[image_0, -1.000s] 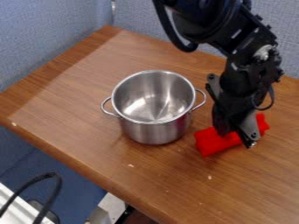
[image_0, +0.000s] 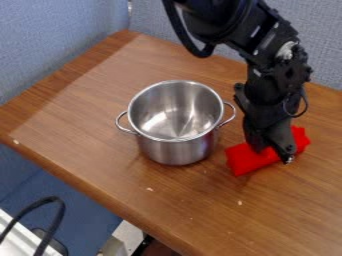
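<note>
A red rectangular object (image_0: 247, 159) lies on the wooden table (image_0: 107, 170) at the right, next to a steel pot (image_0: 175, 125) with two handles. The black gripper (image_0: 274, 140) is pointed down over the red object, partly covering it; its fingertips are dark and overlap, so whether anything is between them cannot be made out.
The pot stands just left of the gripper. The table's back left and front right are clear. Grey-blue padded panels border the table at left and back, and a white item with a black cable sits off the front left edge.
The gripper and arm have shifted very slightly around the red object, which appears a little differently covered. The pot has not moved.
</note>
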